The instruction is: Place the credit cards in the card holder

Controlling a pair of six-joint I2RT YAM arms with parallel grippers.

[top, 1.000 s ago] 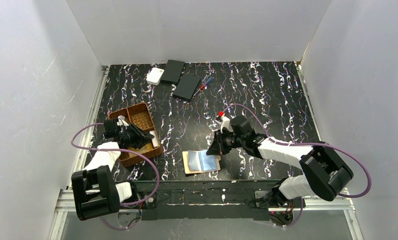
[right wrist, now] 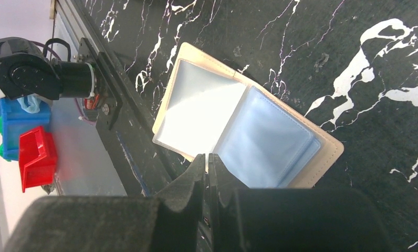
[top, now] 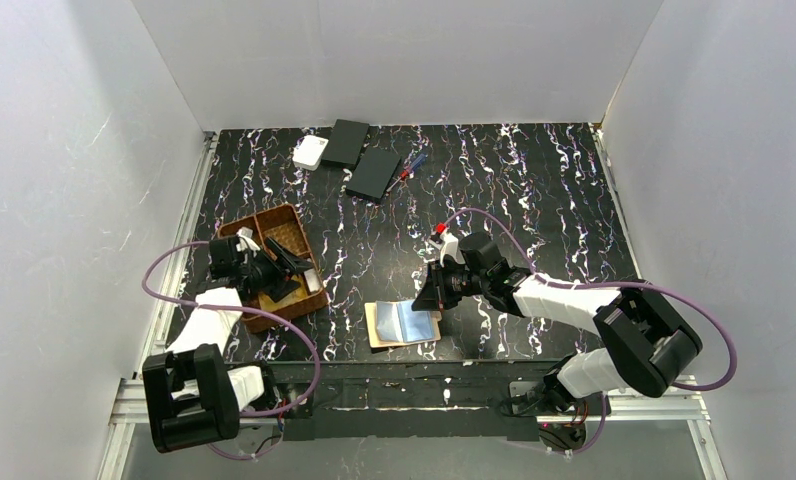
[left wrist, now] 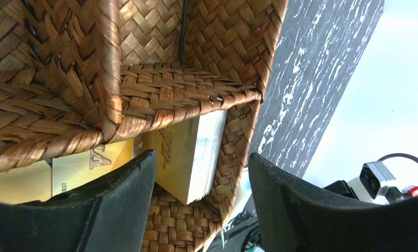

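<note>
A brown woven basket (top: 292,213) on the left holds yellow cards with white edges. In the left wrist view, an upright card stack (left wrist: 183,155) leans near the basket's side wall, and more yellow cards (left wrist: 94,164) lie to its left. My left gripper is open over the basket, its fingertips apart on either side of the stack, nothing gripped. The card holder (right wrist: 270,139), tan outside with a clear sleeve and a bluish sleeve, lies spread open on the table. Above its near edge, my right gripper is shut, with nothing visible between its fingertips.
Basket dividers (left wrist: 165,113) rise close to the card stack. Two black boxes (top: 374,174), a small white box (top: 310,152) and a red-and-blue tool (top: 410,168) lie at the back. The dark marbled table (top: 534,190) is clear at the back right.
My left gripper's fingers have spread from close together to wide apart over the basket. The right arm and the card holder look practically unmoved.
</note>
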